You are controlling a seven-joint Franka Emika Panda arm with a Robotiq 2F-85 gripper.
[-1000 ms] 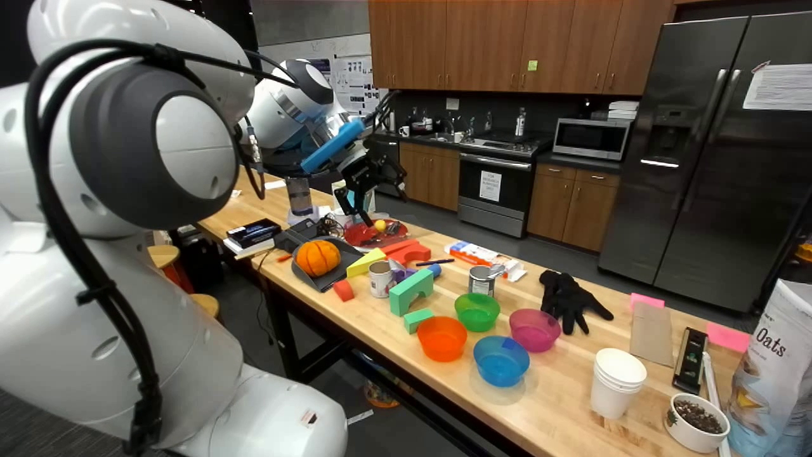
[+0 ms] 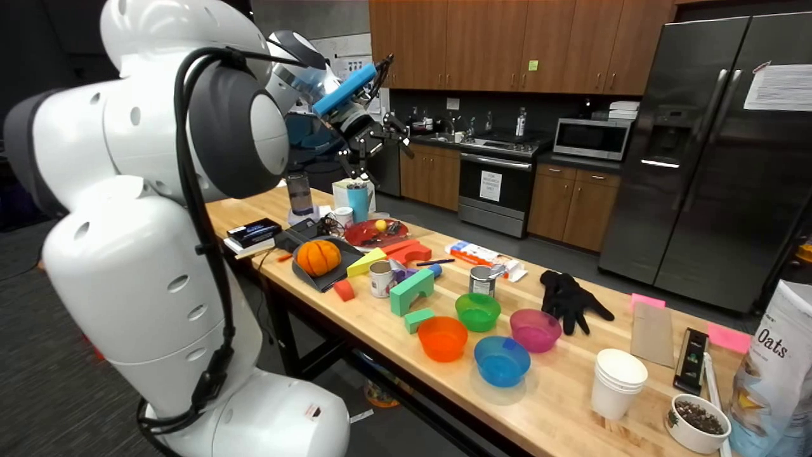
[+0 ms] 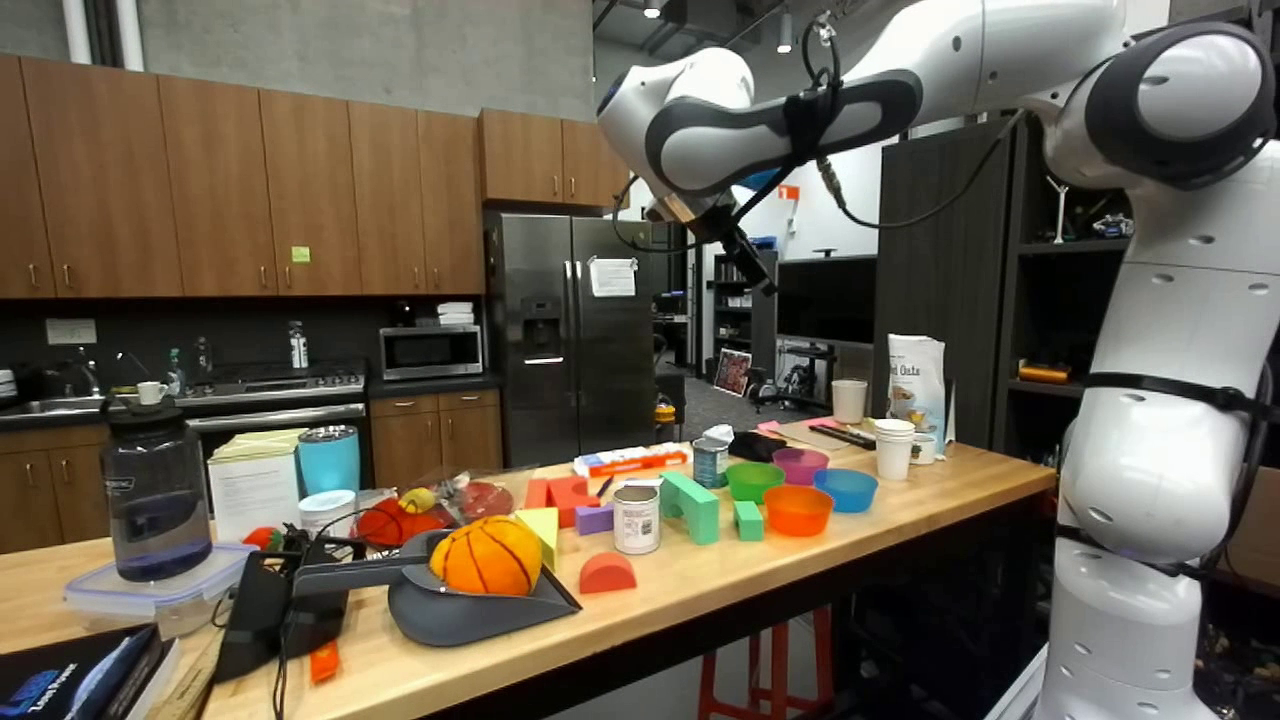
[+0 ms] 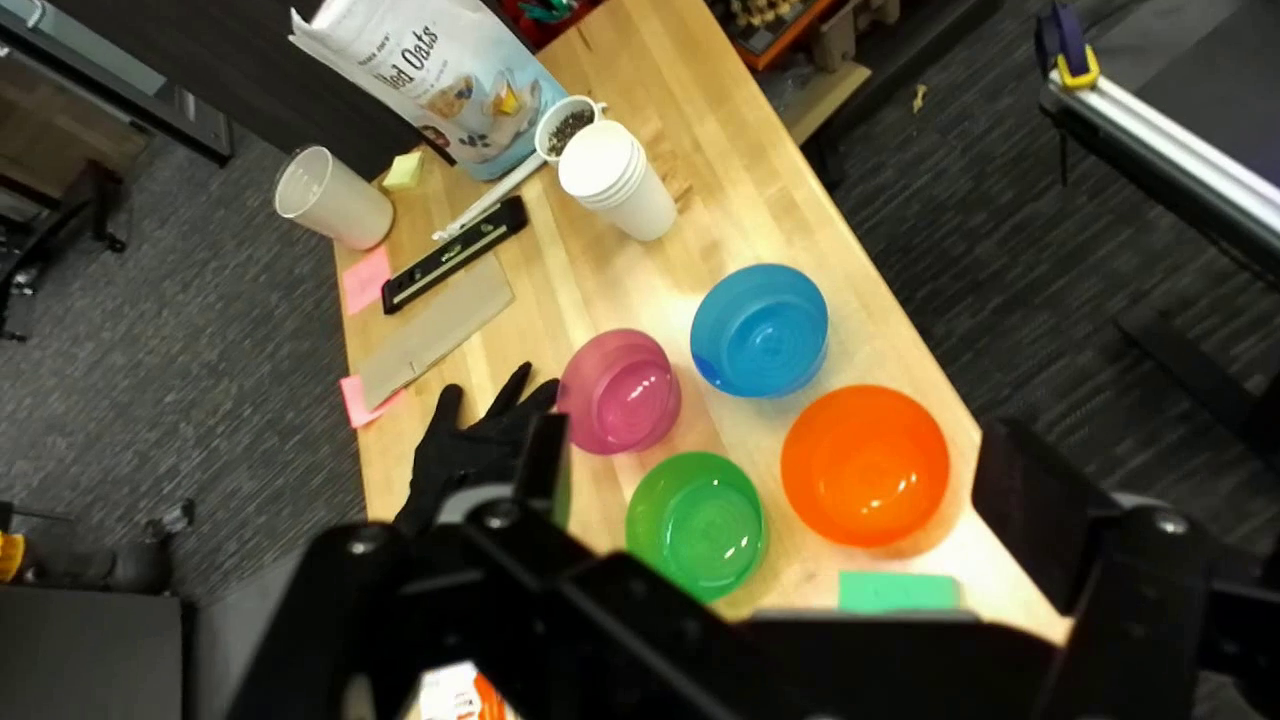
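Note:
My gripper [image 2: 391, 166] hangs high above the far part of the wooden table, clear of everything on it. The wrist view shows its two dark fingers [image 4: 546, 466] spread wide apart, so it is open and empty. Well below, framed between them, are an orange bowl [image 4: 864, 466], a blue bowl [image 4: 759, 331], a green bowl [image 4: 696, 526] and a pink bowl [image 4: 619, 392], grouped together. All four look empty. A green block [image 4: 897, 592] lies beside the orange bowl, partly covered by the gripper's body.
An orange pumpkin [image 3: 486, 556] rests in a grey dustpan [image 3: 480, 618]. Near it are an open can [image 3: 636, 520], colored blocks and a red plate [image 2: 365, 233]. A black glove [image 2: 572, 299], stacked white cups [image 2: 618, 381] and an oats bag [image 2: 776, 373] occupy the other end.
My gripper has risen away from the table near the red plate. The arm's large joints have swung up and to the right in exterior view 1. The table objects look unmoved.

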